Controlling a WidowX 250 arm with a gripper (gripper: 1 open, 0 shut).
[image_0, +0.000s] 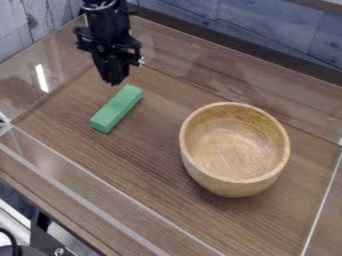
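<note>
A green rectangular block lies flat on the brown wooden table, left of centre. Above and behind it, near the top left, hangs the black gripper, pointing down, apart from the block. Its fingertips are small in this view, and whether they are open or shut is unclear. A round tan bowl with raised sides sits on the right half of the table.
The table's left edge shows at the lower left, with a dark area and cables beyond it. The middle and back right of the table are clear.
</note>
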